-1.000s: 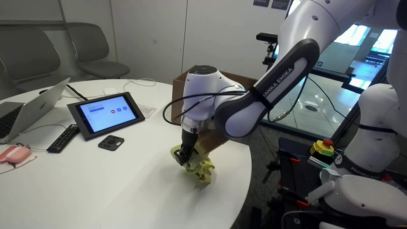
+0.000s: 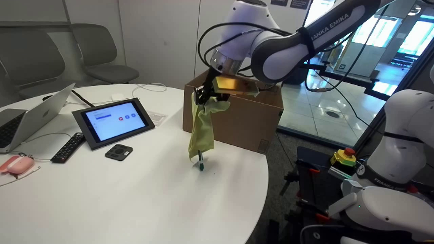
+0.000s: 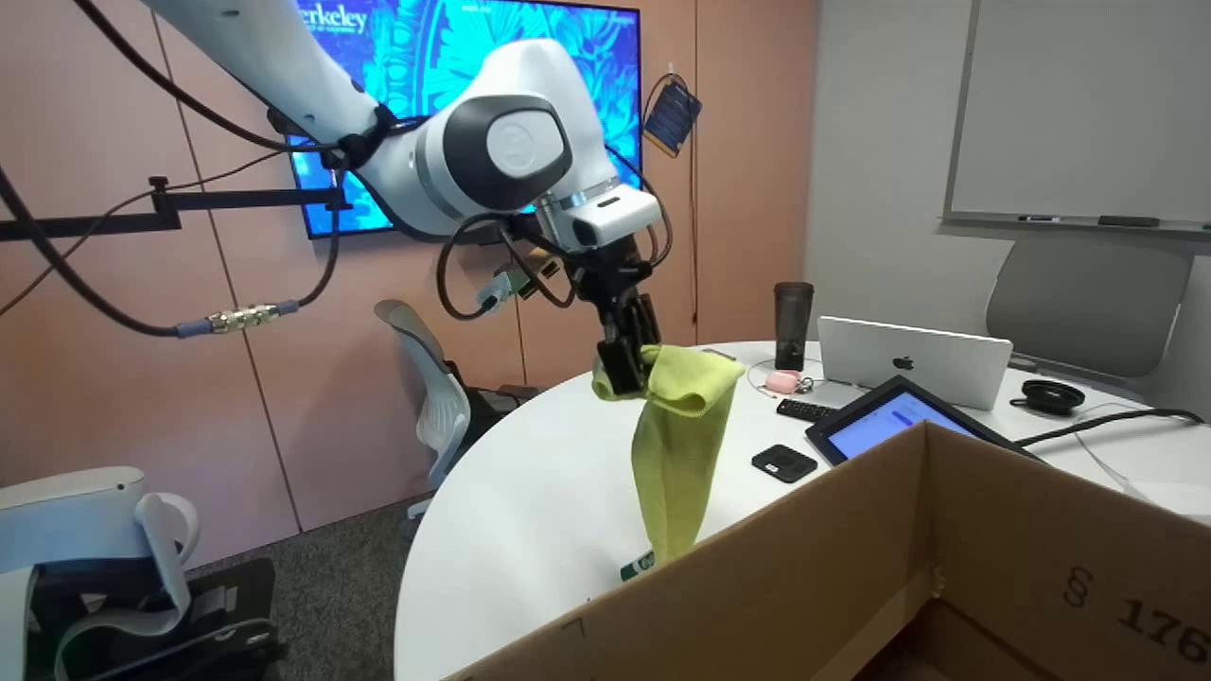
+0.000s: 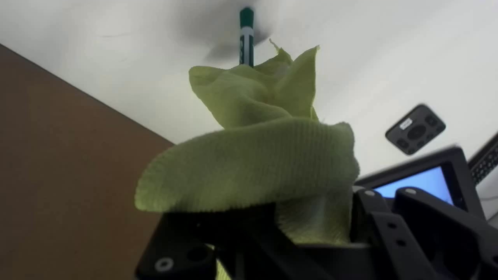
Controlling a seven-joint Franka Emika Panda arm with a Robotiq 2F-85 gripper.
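Observation:
A yellow-green cloth [image 2: 202, 132] hangs from my gripper [image 2: 210, 99], which is shut on it above the table. In exterior view 2 the cloth [image 3: 687, 443] drapes down in a long fold, its lower end partly behind the box edge. The wrist view shows the bunched cloth [image 4: 252, 163] covering most of the fingers. A marker with a green cap [image 4: 246, 28] shows past the cloth's lower end; the cap [image 2: 201, 166] also appears just under the cloth in exterior view 1. Most of the marker's body is hidden, and I cannot tell whether it touches the cloth.
An open cardboard box [image 2: 244, 122] stands at the table's far right edge, close to the gripper. Left of it are a tablet on a stand [image 2: 116, 118], a small black remote [image 2: 118, 152], a long remote [image 2: 68, 147] and a laptop [image 2: 38, 118]. The table's front is clear.
My gripper has risen from the table toward the box, lifting the cloth, which was crumpled on the table and now hangs down. The green-capped marker has come into view.

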